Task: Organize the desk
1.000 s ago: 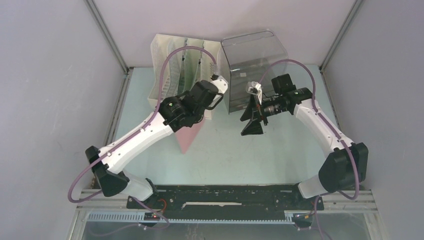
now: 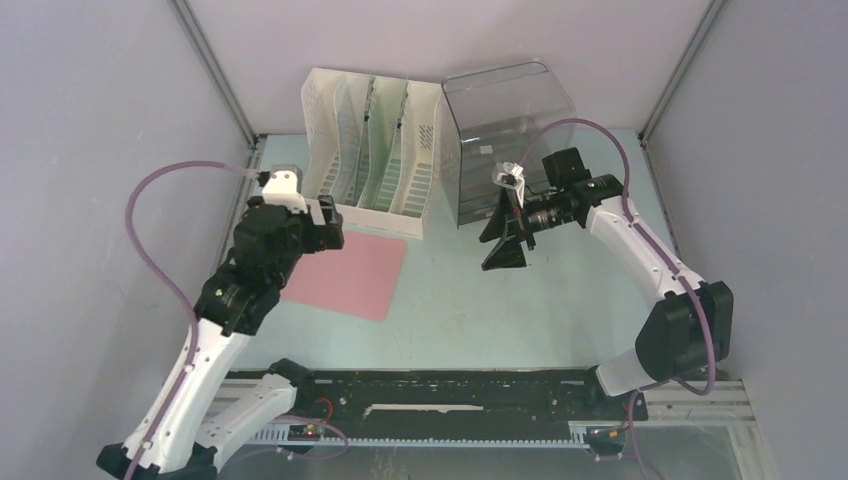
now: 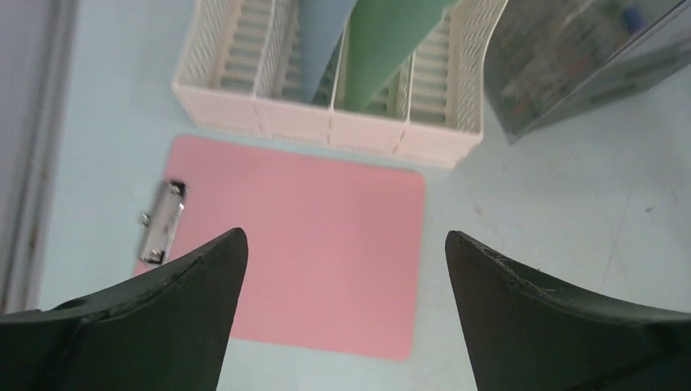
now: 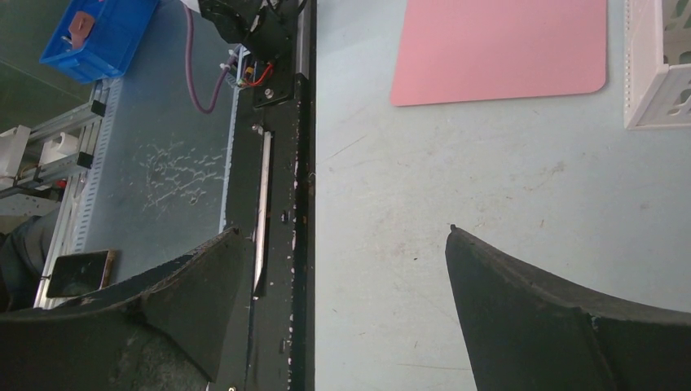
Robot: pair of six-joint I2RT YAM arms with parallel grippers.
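A pink clipboard [image 2: 352,275] lies flat on the desk in front of the file organizer [image 2: 375,219]; its metal clip [image 3: 164,221] is at its left end in the left wrist view. Two boards, one blue [image 3: 322,41] and one green [image 3: 383,53], stand in the organizer's slots. My left gripper hovers over the clipboard, its fingers wide apart and empty. Above bare desk to the right, my right gripper is open too, with nothing between its fingers.
A dark transparent box [image 2: 505,135] stands right of the organizer at the back. The desk's middle and right front [image 2: 500,320] are clear. Beyond the front edge, the right wrist view shows a blue bin [image 4: 102,37] and a phone-like object [image 4: 80,274].
The pink clipboard has gone from tilted at the organizer to lying flat on the desk. My left gripper has moved left, away from the organizer's right side. My right arm has stayed put.
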